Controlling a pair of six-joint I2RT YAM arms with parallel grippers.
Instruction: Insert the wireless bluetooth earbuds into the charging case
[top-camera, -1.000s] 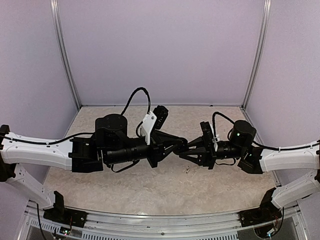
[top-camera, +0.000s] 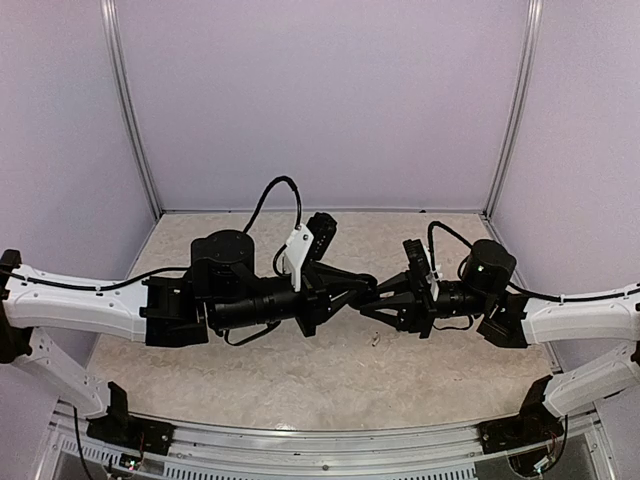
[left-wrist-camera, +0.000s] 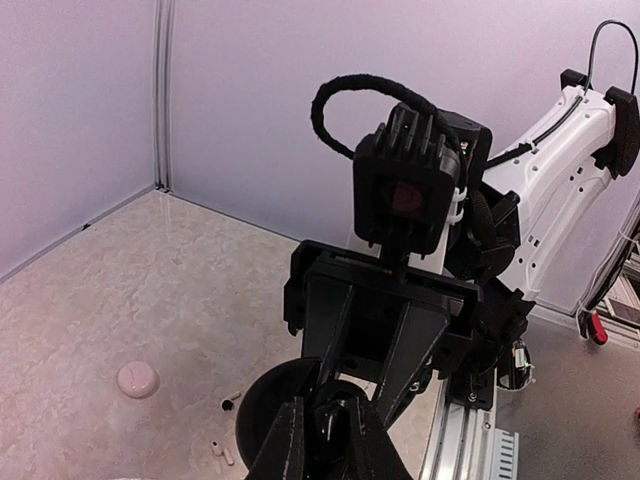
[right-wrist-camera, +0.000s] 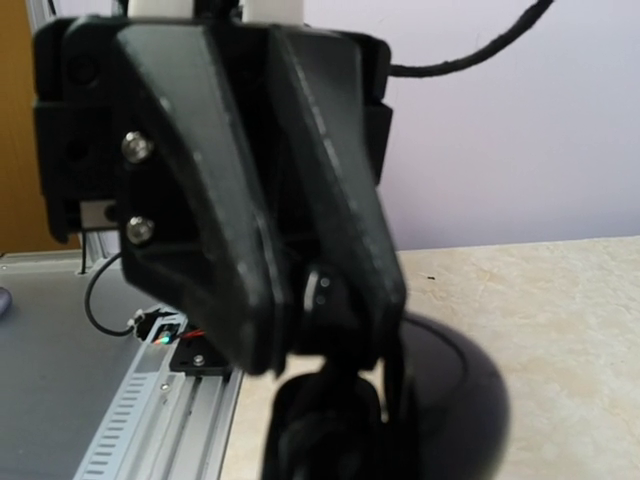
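In mid-air at the table's middle, my left gripper (top-camera: 362, 284) and right gripper (top-camera: 364, 299) meet tip to tip. A small glossy black piece, seemingly an earbud (right-wrist-camera: 322, 300), sits between the left fingers. The dark, rounded charging case shows just beyond it, also seen in the left wrist view, and my right gripper appears shut on it. Right fingers (left-wrist-camera: 405, 355) overlap the left ones there. The dark parts hide the case slots and whether the earbud is seated.
On the table lie a pale pink round object (left-wrist-camera: 138, 380), a small dark-tipped piece (left-wrist-camera: 229, 402) and small pale pieces (left-wrist-camera: 220, 453). Bare tabletop (top-camera: 300, 385) extends in front of the grippers. Walls close off the back and sides.
Both arms have shifted very slightly to the right together. The grippers still meet, with no visible opening or shutting.
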